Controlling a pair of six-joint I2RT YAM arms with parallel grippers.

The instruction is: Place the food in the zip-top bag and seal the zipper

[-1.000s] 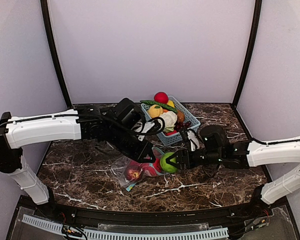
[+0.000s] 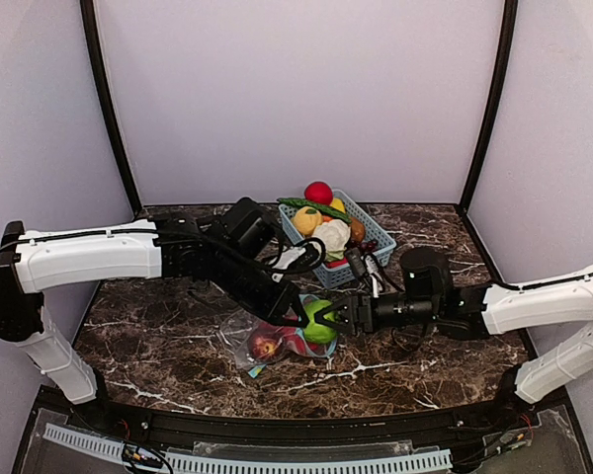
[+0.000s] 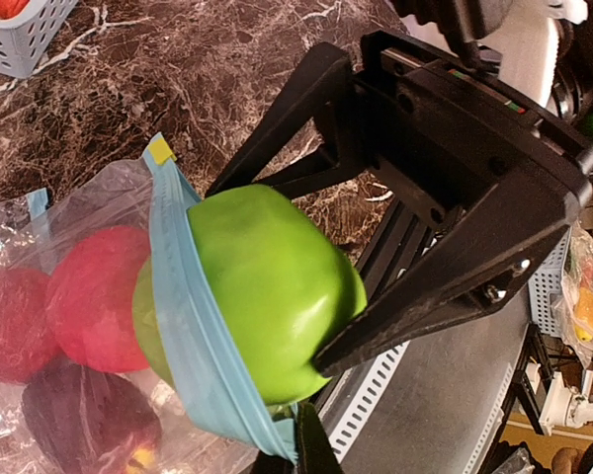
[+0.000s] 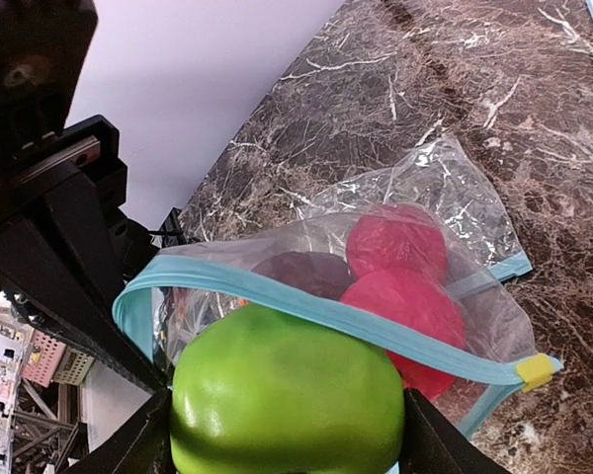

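The clear zip bag (image 2: 248, 345) lies on the marble counter with red and dark purple food inside; its blue zipper strip (image 3: 181, 272) crosses the green food (image 3: 267, 281), which sits in the bag's mouth. My right gripper (image 2: 332, 314) is shut on that green food, seen filling the space between its fingers in both wrist views. My left gripper (image 2: 295, 314) is shut at the zipper's edge, at the bottom of the left wrist view, holding the strip's end.
A basket (image 2: 342, 272) of produce, with cucumber, cauliflower and more, stands behind the bag. The counter (image 2: 153, 365) is clear to the left and in front. Both arms crowd the middle, close together.
My right gripper and the green food have moved left, further into the bag's mouth. The left arm is nearly still.
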